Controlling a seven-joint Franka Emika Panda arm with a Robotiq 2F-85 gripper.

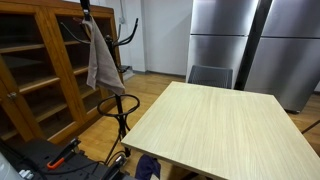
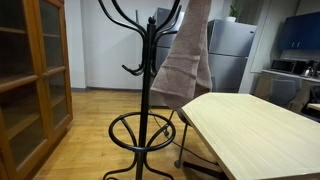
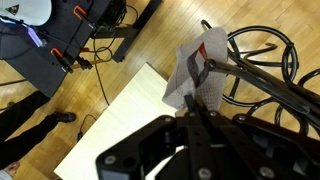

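A grey-brown towel hangs down from my gripper at the top left of exterior view 1. The gripper is shut on the towel's upper end. In the wrist view the towel spreads below my gripper, over the floor and the table's corner. Beside it stands a black coat rack with curved hooks; one rack arm reaches across the towel in the wrist view. Exterior view 2 shows the towel just right of the rack, its top cut off by the frame. Whether towel and rack touch, I cannot tell.
A light wooden table with a bare top fills the right side. Behind it is a dark chair. Glass-door cabinets line the left wall, and steel fridges stand at the back. Cables lie on the floor near the arm's base.
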